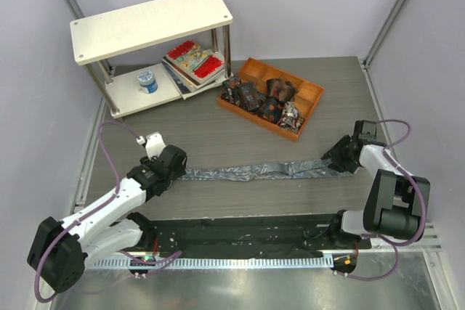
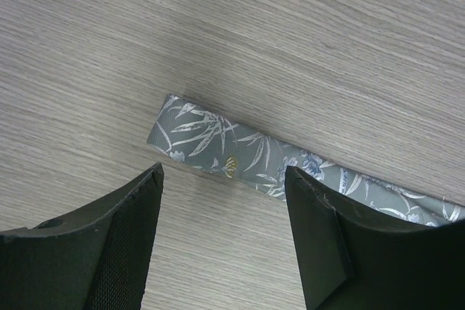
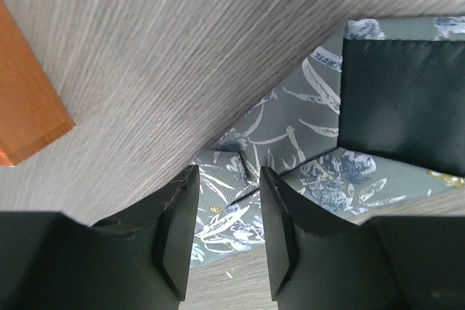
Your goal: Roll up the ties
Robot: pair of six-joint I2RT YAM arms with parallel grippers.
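Observation:
A grey tie [image 1: 269, 170] with a pale leaf pattern lies stretched flat across the table, left to right. Its narrow end [image 2: 192, 132] shows in the left wrist view, just ahead of my left gripper, whose fingers stand apart with nothing between them. At the other end my right gripper is also open, over the wide end of the tie. In the right wrist view the tie's fabric [image 3: 225, 215] shows between and beyond those fingers, with folded edges and a dark lining [image 3: 403, 99].
An orange wooden box [image 1: 309, 107] with several rolled ties stands behind the tie. At the back left is a white shelf [image 1: 149, 23] with books [image 1: 195, 63] and a round tin [image 1: 147, 80]. The table between the box and tie is clear.

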